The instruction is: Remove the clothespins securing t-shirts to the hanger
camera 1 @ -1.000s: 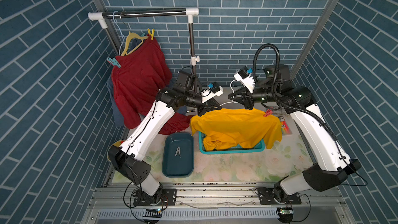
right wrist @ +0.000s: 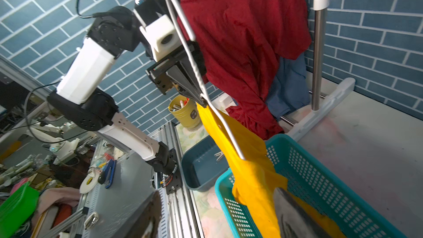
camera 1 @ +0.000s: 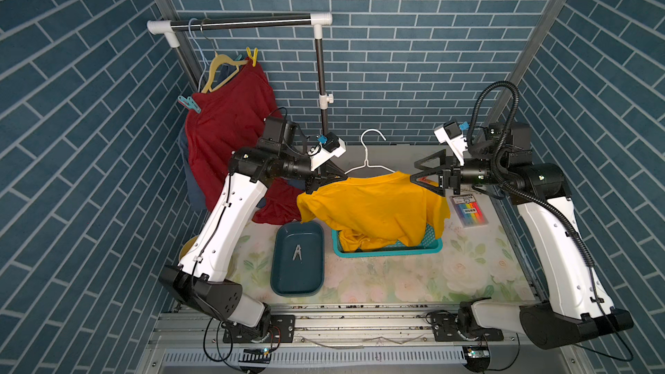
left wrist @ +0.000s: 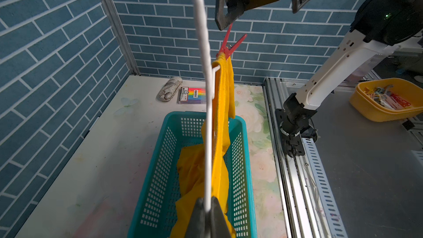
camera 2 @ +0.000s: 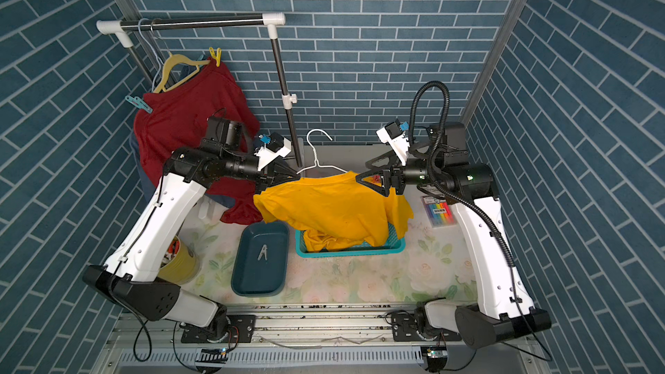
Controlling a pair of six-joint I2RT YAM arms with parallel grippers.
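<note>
A yellow T-shirt [camera 1: 367, 207] hangs from a white hanger [camera 1: 366, 147], its lower part in a teal basket [camera 2: 349, 252]. My left gripper is shut on the hanger at the shirt's left end. A red clothespin [left wrist: 227, 50] clips the far end of the shirt. My right gripper [camera 1: 424, 169] stands open near that red clothespin, above the shirt's right shoulder, with nothing between its fingers visible.
A dark blue tray [camera 1: 284, 270] holding a grey clothespin [camera 1: 297, 252] sits front left. Red and blue shirts hang on the rack [camera 1: 249, 22] at left, with cyan and yellow pins. A rainbow-coloured pack [camera 1: 468, 211] lies at right.
My left gripper has drawn leftward with hanger and shirt. The right gripper moved right from the hanger's hook, toward the red clothespin.
</note>
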